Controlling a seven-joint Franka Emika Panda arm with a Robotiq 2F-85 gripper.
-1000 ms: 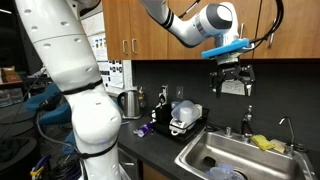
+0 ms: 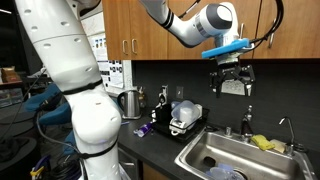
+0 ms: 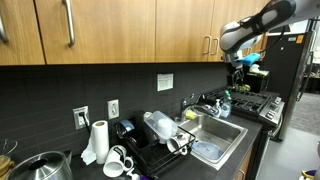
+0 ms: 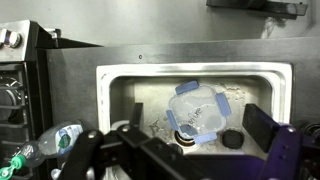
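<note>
High above the sink (image 2: 236,148), my gripper (image 2: 233,88) points downward, well clear of everything below. In the wrist view my gripper is open, its dark fingers far apart at the lower left and lower right, with nothing between them. A clear plastic container or lid (image 4: 198,108) with blue clips lies on the sink floor, below the gap between the fingers. Beside it is a dark round drain (image 4: 232,138). Exterior view 1 shows only part of the container (image 2: 222,172) at its lower edge.
A dish rack (image 3: 160,155) with dishes and several cups (image 3: 120,157) stand along the counter. Yellow items (image 2: 262,142) lie behind the sink near the faucet (image 2: 246,122). Bottles (image 4: 62,140) stand between sink and stove (image 4: 12,110). Cabinets (image 2: 150,35) hang close to the arm.
</note>
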